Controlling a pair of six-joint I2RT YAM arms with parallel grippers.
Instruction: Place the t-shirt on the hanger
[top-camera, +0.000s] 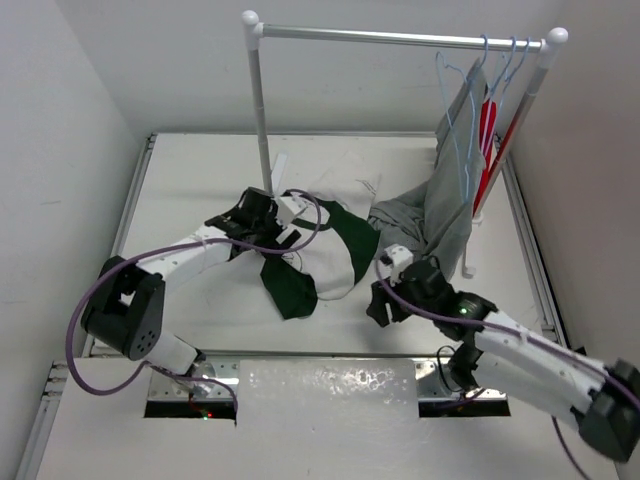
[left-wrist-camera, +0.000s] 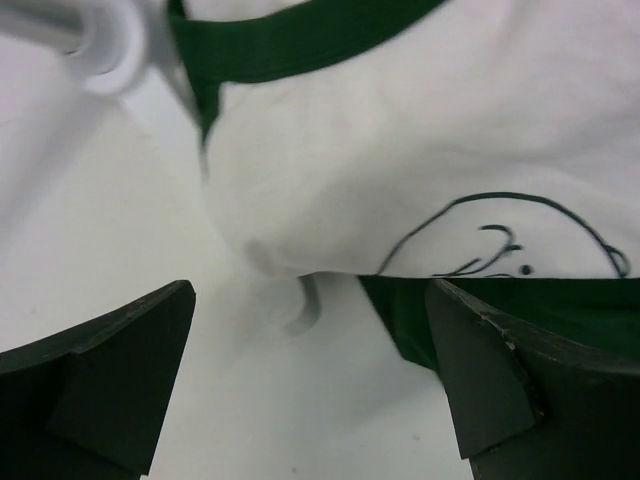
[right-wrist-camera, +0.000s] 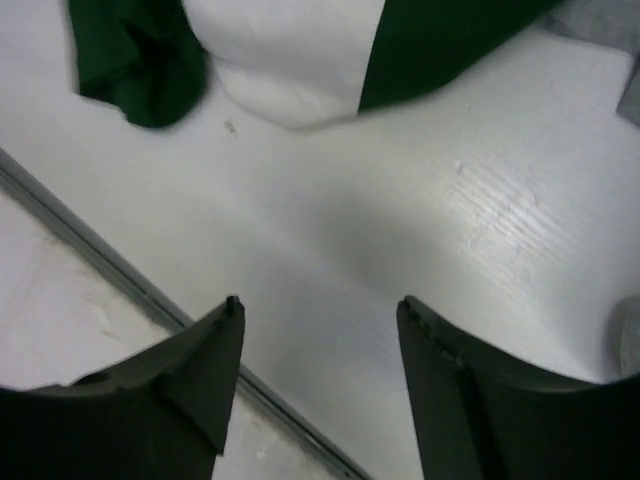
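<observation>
The white t shirt with dark green sleeves and collar (top-camera: 328, 268) lies spread on the table, left of centre. Over its left part hovers my left gripper (top-camera: 290, 238); in the left wrist view its fingers (left-wrist-camera: 105, 375) stand wide apart with nothing between them, shirt fabric (left-wrist-camera: 400, 130) lying beyond. My right gripper (top-camera: 380, 302) is in front of the shirt's right side. Its fingers (right-wrist-camera: 205, 380) are apart over bare table, and the green sleeve and white hem (right-wrist-camera: 290, 80) show ahead. Blue hangers (top-camera: 462, 130) hang at the rack's right end.
A metal rack bar (top-camera: 390, 37) spans the back, its left post (top-camera: 259, 120) rising close behind my left gripper. Grey cloth (top-camera: 425, 215) hangs at the right and trails onto the table, beside a red garment (top-camera: 487, 130). The table front is clear.
</observation>
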